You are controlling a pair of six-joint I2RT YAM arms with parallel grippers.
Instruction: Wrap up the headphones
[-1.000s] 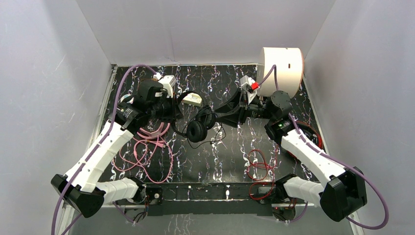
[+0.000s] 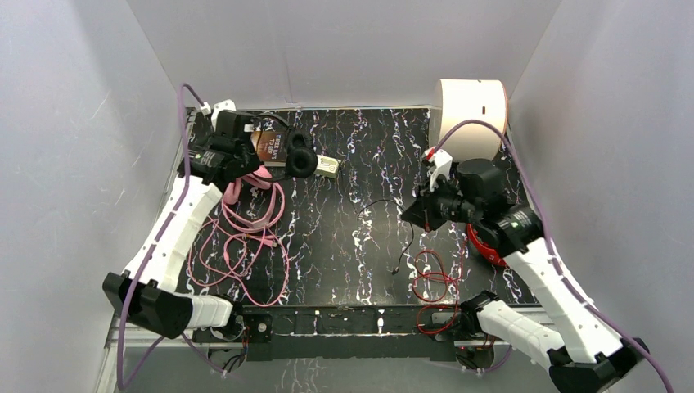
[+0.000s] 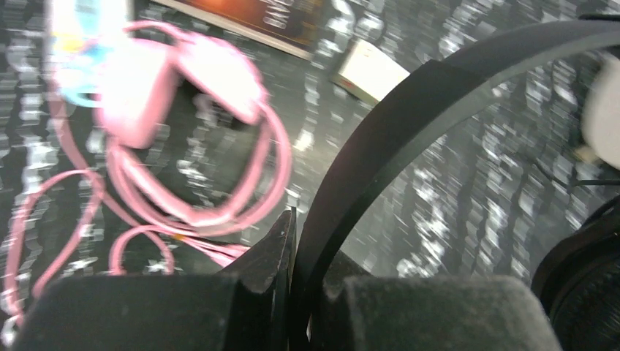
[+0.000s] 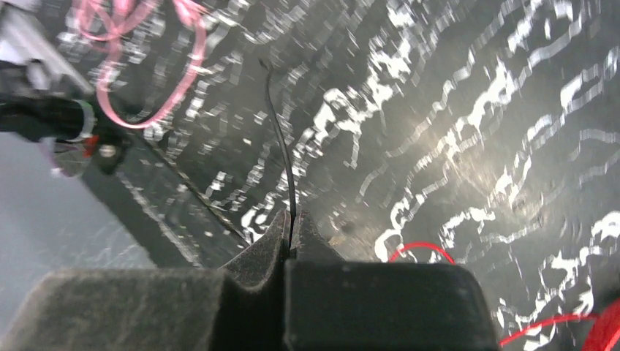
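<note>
Black headphones [image 2: 301, 155] hang at the left back, with my left gripper shut on their headband [image 3: 380, 131]. In the left wrist view one ear cup [image 3: 596, 292] shows at the right edge. In the right wrist view, my right gripper is shut, and a thin black cable [image 4: 286, 157] runs out from between its fingertips. From above, that gripper [image 2: 409, 218] is over the table right of centre. One length of cable curves left from it, and another hangs toward the front, ending in a plug [image 2: 395, 271].
Pink headphones [image 2: 266, 214] with tangled cable lie at the left. A book [image 2: 270, 147] and small box [image 2: 327, 166] are behind. Red headphones [image 2: 486, 247] and red cable [image 2: 434, 278] lie at the right; a large white cylinder [image 2: 469, 119] is at back right. The middle is clear but for the black cable.
My left gripper has carried the black headphones left and back. The right gripper was beside the ear cups and now stands farther right, with cable drawn out from it.
</note>
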